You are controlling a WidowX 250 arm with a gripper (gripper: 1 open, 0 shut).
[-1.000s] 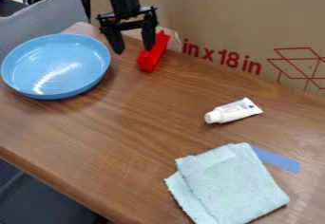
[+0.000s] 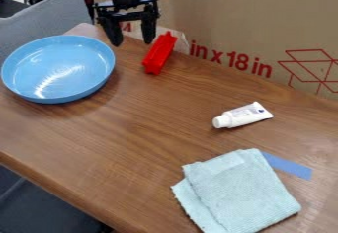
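Observation:
My black gripper [image 2: 132, 32] hangs open at the top of the view, above the back of the table between the blue plate and a red elongated object [image 2: 158, 53], with nothing seen between its fingers. The red object lies at the back near the cardboard. A round blue plate [image 2: 57, 69] rests on the left. A white tube [image 2: 242, 116] lies on the right, and a folded pale cloth [image 2: 235, 193] sits at the front right.
A printed cardboard wall [image 2: 264, 30] runs along the back. A grey padded item [image 2: 34, 25] is at the back left. A blue tape strip [image 2: 288, 166] lies beside the cloth. The middle of the wooden table [image 2: 132, 148] is clear.
My gripper has moved up and slightly back from lower over the red object, showing more of it. The objects on the table look unmoved.

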